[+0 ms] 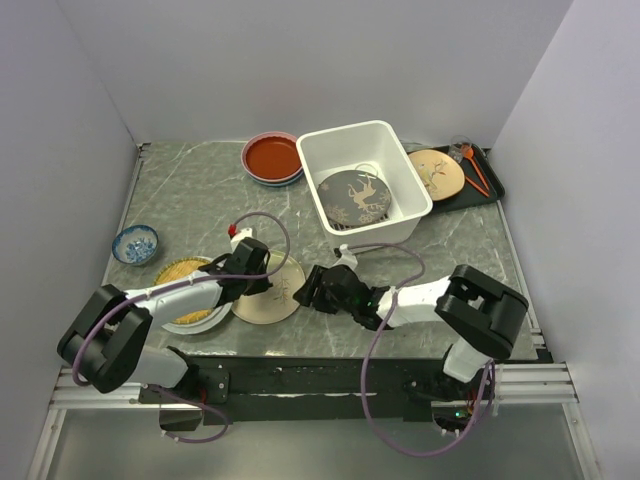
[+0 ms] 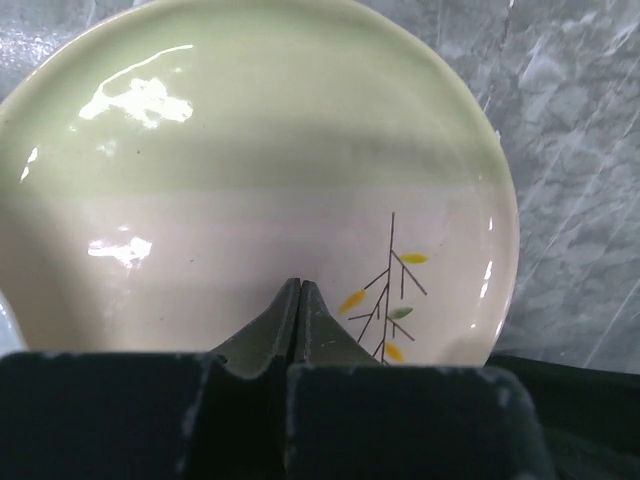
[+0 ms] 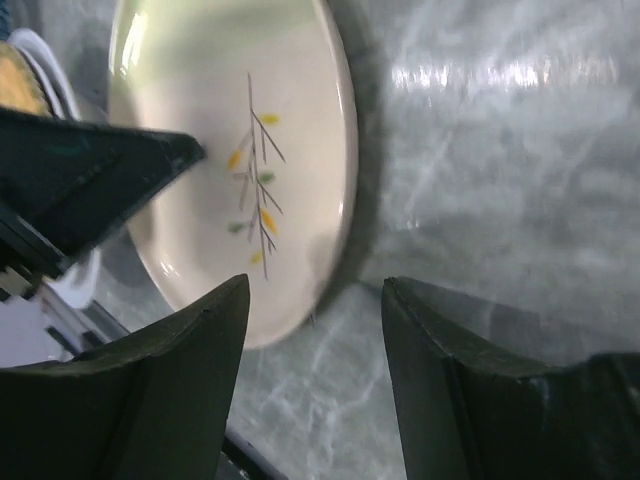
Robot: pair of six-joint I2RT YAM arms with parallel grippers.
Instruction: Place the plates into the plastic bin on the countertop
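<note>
A cream plate with a pale green band and branch pattern (image 1: 262,308) lies on the counter, filling much of the left wrist view (image 2: 200,140). My left gripper is shut, tips over this plate, nothing between them. My right gripper stands open at the plate's right edge, fingers apart and empty. To the left, a yellow patterned plate on white plates (image 1: 182,270) is partly under the left arm. The white plastic bin (image 1: 321,147) stands at the back, holding a dark grey deer-patterned plate (image 1: 350,190).
Red-brown plates (image 1: 270,158) sit at the back, a blue bowl (image 1: 135,244) at the far left, and a black tray (image 1: 470,200) with a patterned plate and orange utensils at the back right. Bare counter (image 1: 200,190) shows behind the left arm.
</note>
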